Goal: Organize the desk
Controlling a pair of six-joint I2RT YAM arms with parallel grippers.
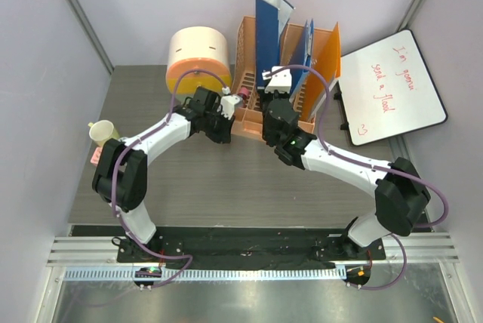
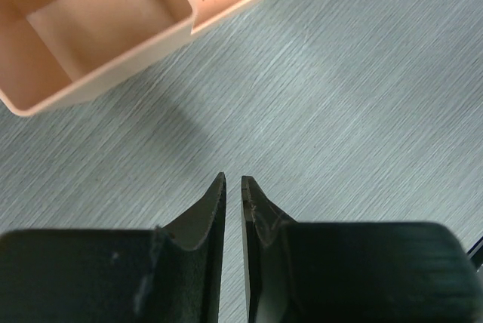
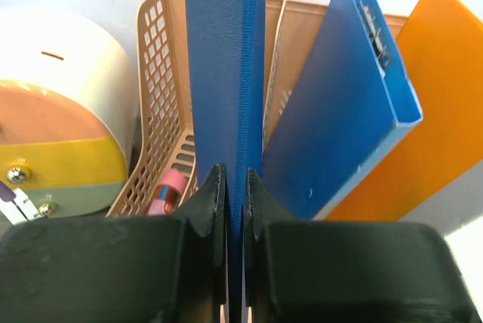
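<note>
A blue binder (image 1: 267,36) stands nearly upright over the left part of the orange organizer (image 1: 247,115). My right gripper is shut on the near edge of this binder (image 3: 226,74); whether its bottom rests on the organizer's floor is hidden. A second blue binder (image 3: 339,112) and an orange folder (image 3: 445,74) lean in the right part of the organizer. My left gripper is slightly open with nothing between its fingertips, low by the organizer's front left corner. The front compartments (image 2: 98,21) look empty in the left wrist view.
A rounded orange, white and yellow container (image 1: 198,55) stands left of the organizer. A pink-capped bottle (image 3: 169,187) lies inside the organizer's left side. A whiteboard (image 1: 392,89) leans at right, and a pale cup (image 1: 103,132) sits far left. The front desk is clear.
</note>
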